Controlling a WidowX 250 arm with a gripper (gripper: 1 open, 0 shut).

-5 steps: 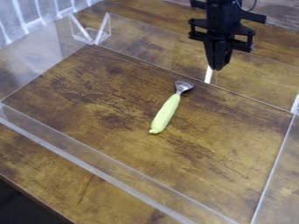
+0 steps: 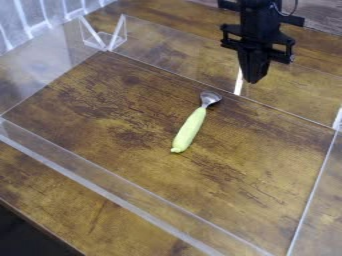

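Note:
A utensil with a pale yellow-green handle [image 2: 187, 132] and a small metal head [image 2: 209, 99] lies on the dark wooden surface inside a clear-walled enclosure. It sits near the middle, angled from lower left to upper right. My black gripper [image 2: 253, 76] hangs at the upper right, above and beyond the utensil, near the back wall. Its fingertips point down close together, and nothing shows between them.
Transparent walls [image 2: 107, 180] bound the work area on all sides, with a small clear bracket [image 2: 104, 36] at the back left. The wooden floor [image 2: 100, 110] around the utensil is otherwise empty. A white railing stands at the top left.
My gripper has shifted very slightly to the right. The utensil lies where it was.

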